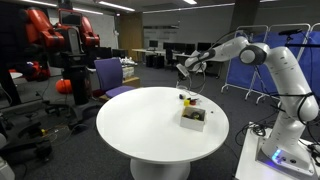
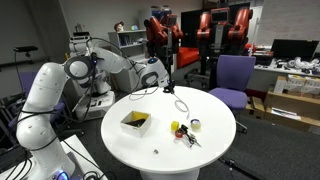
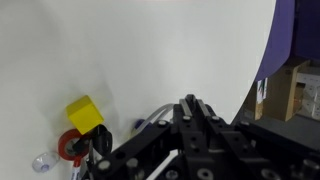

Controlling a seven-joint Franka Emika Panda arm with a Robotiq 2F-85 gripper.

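Note:
High over the far side of the round white table, my gripper (image 1: 181, 71) is shut. A thin grey cable (image 3: 152, 119) runs in a curve from its dark fingertips (image 3: 190, 103). In the second exterior view, a pale loop of this cable (image 2: 181, 105) shows below the gripper (image 2: 169, 88). Exactly how the fingers pinch it is too dark to tell. Below, a yellow block (image 3: 85, 115) lies beside a red round item (image 3: 68, 146) and some black pieces (image 3: 100, 140). An open box (image 2: 127, 125) with dark things inside stands apart from them.
A small roundish item (image 2: 195, 125) sits near the yellow block. One tiny object (image 2: 155, 151) lies nearer the table's edge. Much of the white table (image 1: 140, 110) is bare. A purple chair (image 2: 233, 80) stands just beyond it.

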